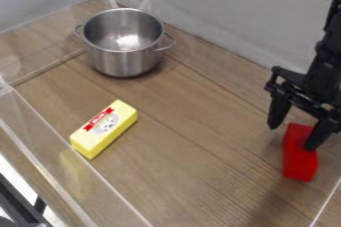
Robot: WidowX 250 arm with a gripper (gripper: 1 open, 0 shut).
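Note:
My black gripper [293,119] is at the right of the view, low over a red block [300,162] on the wooden table [180,156]. Its fingers reach down at the upper end of the block; whether they are closed on it I cannot tell. A yellow box [104,127] with a red label lies at the left front, well apart from the gripper.
A steel pot [123,42] with two handles stands at the back left. The middle of the table is clear. A pale wall runs along the back, behind the arm.

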